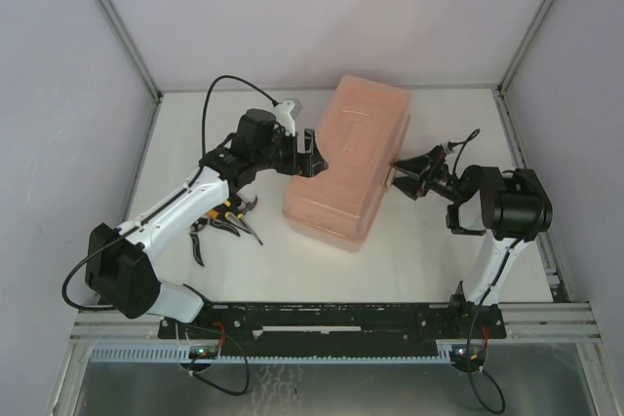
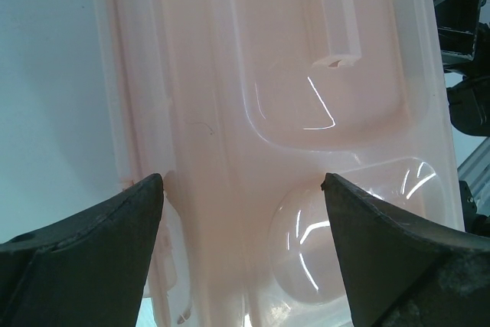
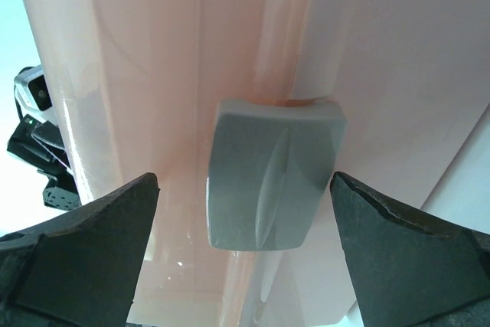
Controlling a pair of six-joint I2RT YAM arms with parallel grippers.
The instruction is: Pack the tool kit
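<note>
A large pink plastic tool box (image 1: 356,143), its lid closed, lies tilted across the middle of the table. On its right long side is a grey latch (image 3: 272,178), which sits between the parted fingers of my right gripper. That gripper is open, at the box's side in the top view. My left gripper is open too, its fingers spread over the lid's left edge with nothing gripped. Several hand tools, among them pliers (image 1: 242,225), lie left of the box, partly hidden under the left arm.
Bare white table (image 1: 263,275) shows in front of the box, and more is free at the right front. Walls close in the table at the back and both sides. The left arm (image 1: 185,207) reaches over the tools.
</note>
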